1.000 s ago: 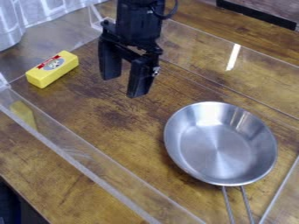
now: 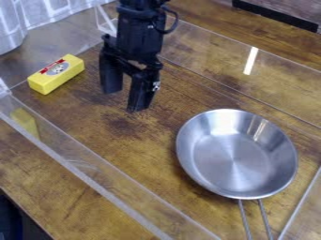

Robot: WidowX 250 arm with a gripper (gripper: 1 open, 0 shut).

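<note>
My black gripper [image 2: 130, 84] hangs over the wooden table at the upper middle, its two dark fingers apart, with nothing visible between them. To its left lies a yellow box [image 2: 55, 77] with a red and white label. A steel pan [image 2: 236, 150] with a wire handle rests at the lower right, apart from the gripper.
Clear plastic walls run along the left and lower edges of the wooden surface [image 2: 126, 141]. A crumpled pale sheet [image 2: 22, 19] is at the top left. The middle and upper right of the table are bare.
The gripper has shifted slightly left over the last second. The box and pan have not moved.
</note>
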